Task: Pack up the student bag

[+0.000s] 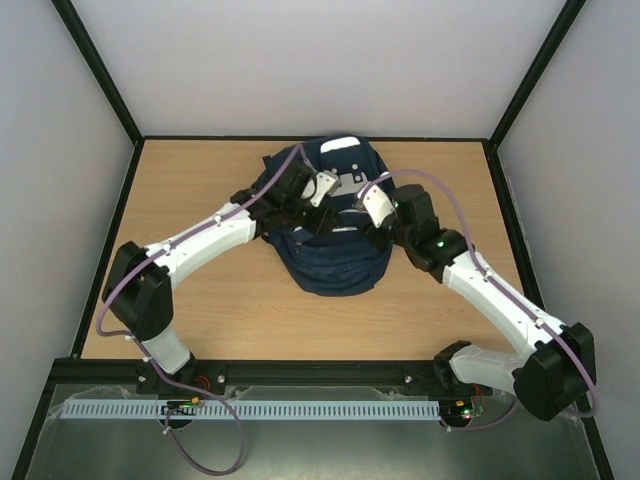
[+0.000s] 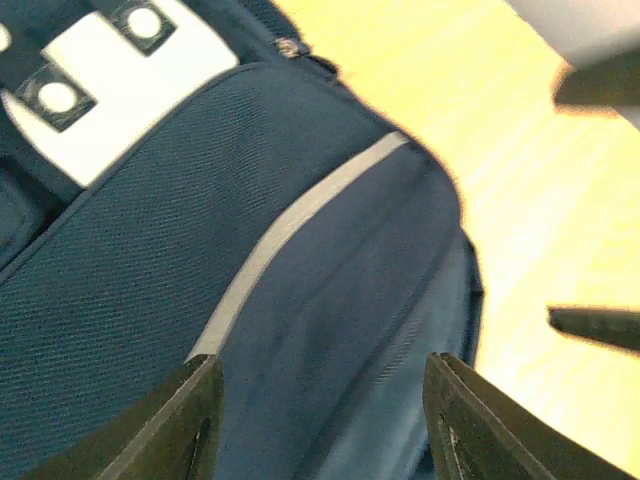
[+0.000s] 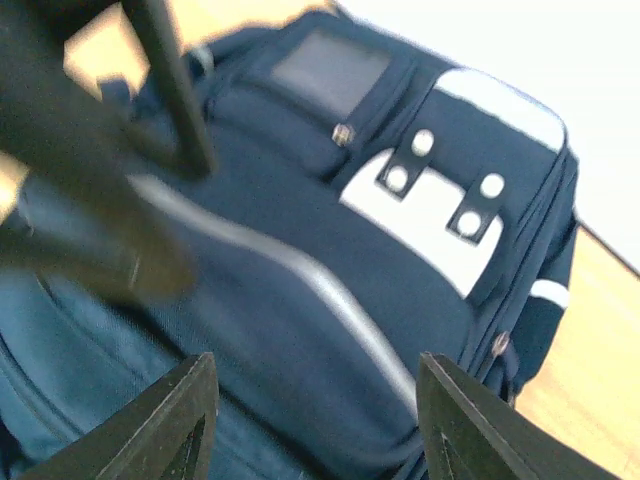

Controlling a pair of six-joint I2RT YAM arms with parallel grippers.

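The dark navy student bag point(image 1: 338, 275) lies on the table in the top view, with white patches on its upper part. Over the middle of the bag, my left gripper point(image 1: 326, 223) is part open, and in the left wrist view its fingers point(image 2: 165, 425) stand apart with no object visible between them. To its right, my right gripper point(image 1: 373, 235) hovers at the bag's right side, its fingers point(image 3: 475, 425) wide apart and empty. A pale strip point(image 3: 340, 300) runs across the bag's fabric in the right wrist view. The bag's contents are hidden from me.
Both grippers are close together; blurred dark fingers of the other arm enter each wrist view. Bare wooden table point(image 1: 190, 310) lies free left, right and in front of the bag. A back wall point(image 1: 320, 70) rises close behind it.
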